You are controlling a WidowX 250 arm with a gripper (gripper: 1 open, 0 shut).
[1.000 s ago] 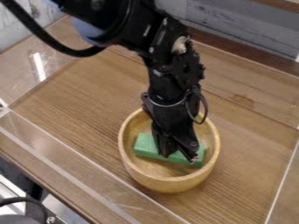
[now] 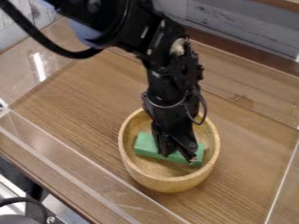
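Note:
A round beige wooden bowl [image 2: 159, 176] stands on the wooden table, a green block [image 2: 152, 148] lying inside it. My gripper [image 2: 176, 143] reaches down from above into the bowl, its tips low over the green block, partly hiding it. The gripper looks shut; whether anything thin is between the fingertips cannot be made out.
The wooden table [image 2: 70, 105] is clear to the left and right of the bowl. A pale wall [image 2: 246, 39] runs along the back. A dark cable and a gap beyond the table's edge show at the lower left.
The arm's upper part has shifted very slightly; the gripper, bowl and green block stay in nearly the same place.

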